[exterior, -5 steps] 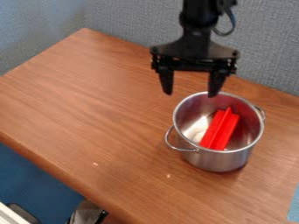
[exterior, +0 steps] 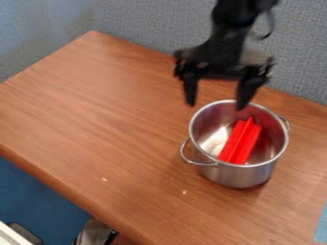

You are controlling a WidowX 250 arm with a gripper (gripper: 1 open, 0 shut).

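Observation:
A steel pot (exterior: 266,168) with side handles stands on the wooden table (exterior: 102,115) at the right, holding red bars (exterior: 240,141) that lie side by side. My dark gripper (exterior: 217,97) is open above the back of the pot, blurred, with its fingers apart and nothing seen between them.
The table's left and middle are clear. A grey padded wall runs along the back. A light blue patch (exterior: 320,226) is at the lower right edge, and some metal and white objects are beyond the table's lower left edge.
My gripper has moved slightly right since about one second ago. The pot and red bars are unmoved.

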